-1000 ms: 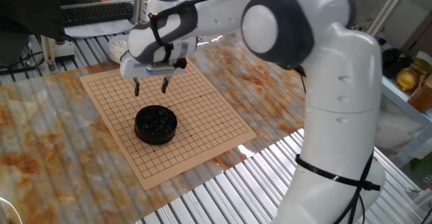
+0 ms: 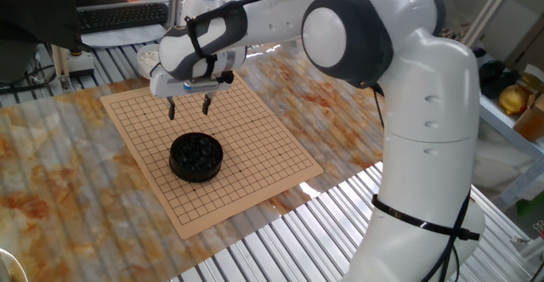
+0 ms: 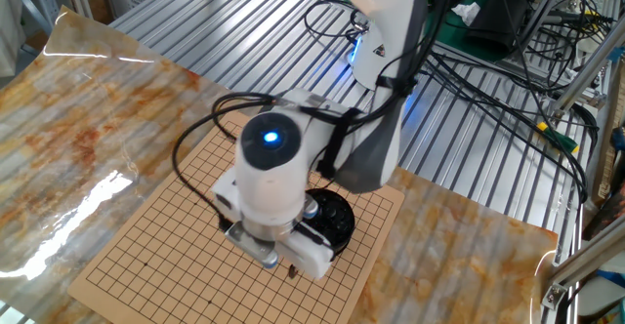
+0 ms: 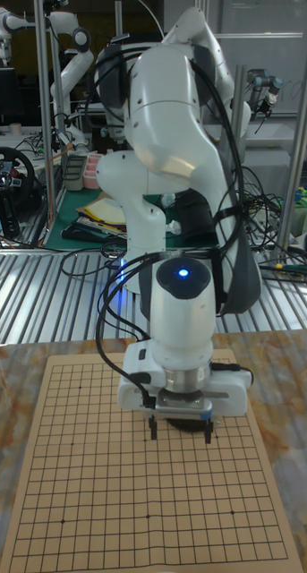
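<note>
A round black bowl (image 2: 196,157) filled with dark stones stands on the gridded board (image 2: 255,150) in exterior view 1. Above the board, my gripper (image 2: 189,109) is open, its two dark fingers (image 2: 206,104) wide apart with nothing between them. It hangs clear of the bowl, towards the side of the board near the keyboard. From exterior view 2, the arm covers part of the bowl (image 3: 334,222). In exterior view 3 the gripper (image 4: 180,436) hides most of the bowl, and only a dark piece shows behind the fingers.
A white bowl (image 2: 149,59) with pale contents sits beyond the board, near the keyboard (image 2: 123,17). The board (image 4: 88,477) is otherwise bare. Marbled sheet (image 2: 68,172) surrounds it, with ribbed metal table (image 2: 280,239) beyond. Cables (image 3: 186,158) loop beside the wrist.
The arm and gripper have shifted only very slightly over the last second. The gripper stays open, and the bowl and board have not moved.
</note>
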